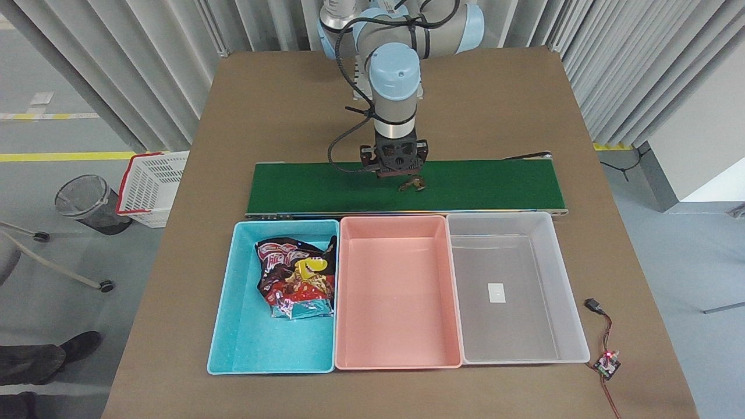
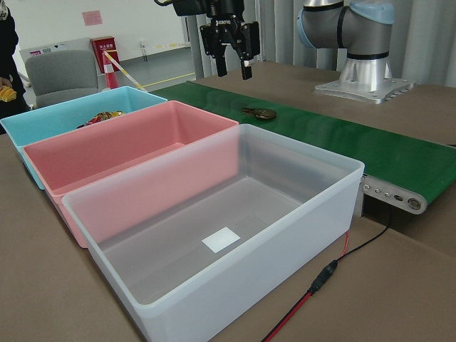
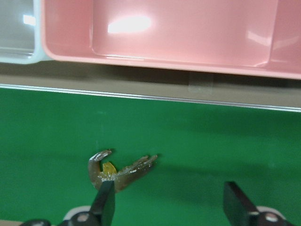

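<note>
A brown shrimp-like item [image 1: 412, 183] with a small yellow part lies curled on the green conveyor [image 1: 489, 181]; in the wrist view the same shrimp [image 3: 120, 178] is at lower middle-left. My gripper [image 2: 233, 68] hangs open above the belt; in the wrist view its two fingertips [image 3: 106, 193] stand wide apart, with nothing gripped and the shrimp just beyond the left one.
Three bins stand along the belt's near side: blue [image 1: 230, 349] holding a snack bag [image 1: 297, 279], pink [image 1: 398, 293], and translucent [image 1: 531, 293]. Cables with a small board [image 1: 606, 364] lie on the table at right.
</note>
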